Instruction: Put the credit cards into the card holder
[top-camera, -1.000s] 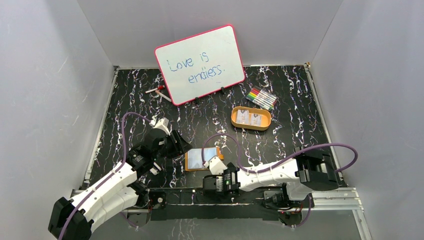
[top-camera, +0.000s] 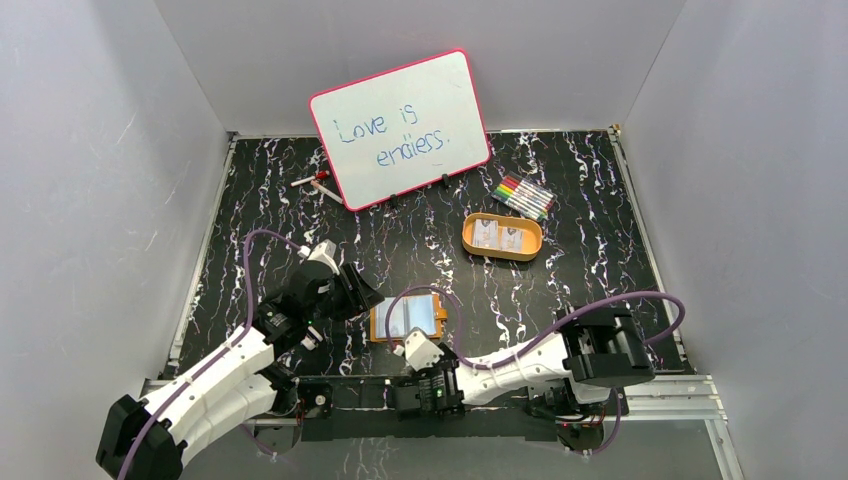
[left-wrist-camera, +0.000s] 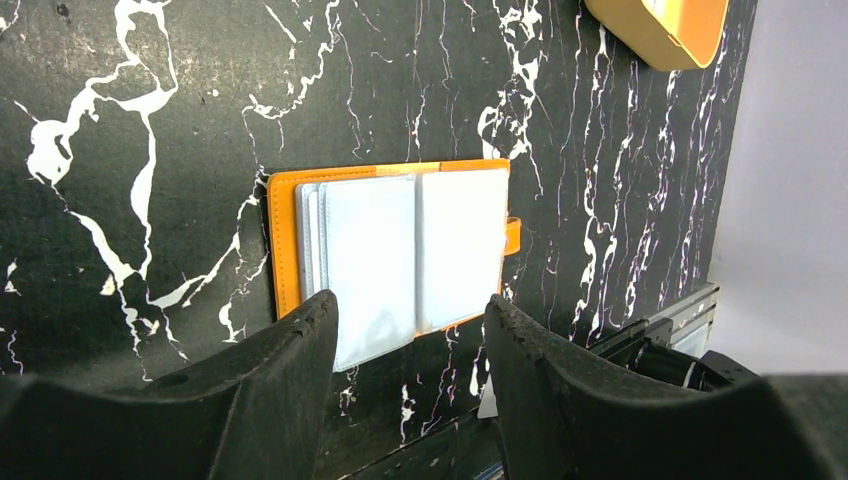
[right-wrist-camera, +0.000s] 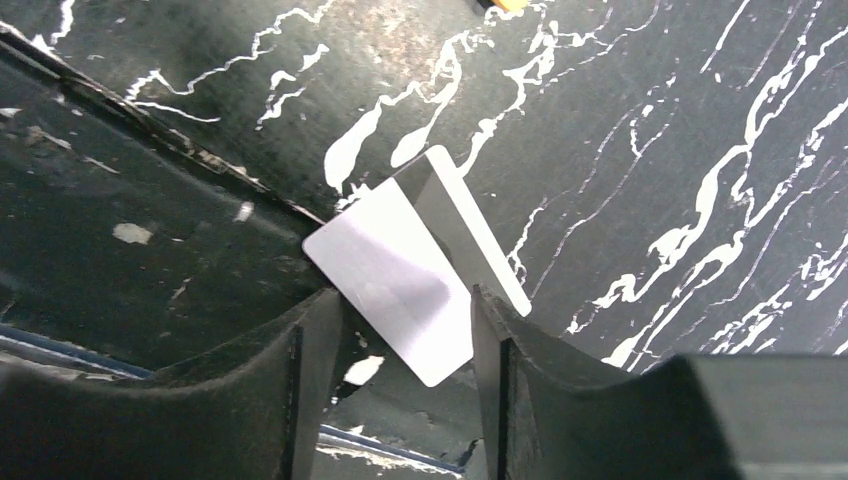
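Observation:
The orange card holder (left-wrist-camera: 285, 240) lies spread open on the table, its clear sleeves (left-wrist-camera: 370, 265) facing up. My left gripper is open above it, nothing between its fingers. In the right wrist view, a white card (right-wrist-camera: 400, 285) lies slantwise by the table's front edge, with a dark stripe along one side. My right gripper stands part open over the white card, one finger (right-wrist-camera: 492, 330) covering its right end. Whether the fingers touch the card cannot be told. From above, the right arm hides this card.
An orange tray (top-camera: 470, 245) at the right holds pale cards (top-camera: 485, 234). Behind it lie several markers (top-camera: 524, 196). A whiteboard (top-camera: 400, 130) leans at the back, with loose pens (top-camera: 326, 191) at its left. Open table lies between holder and tray.
My right arm has shifted left and slightly toward the front edge, its purple cable moving with it, showing more of the holder. The left arm, tray and holder have stayed put.

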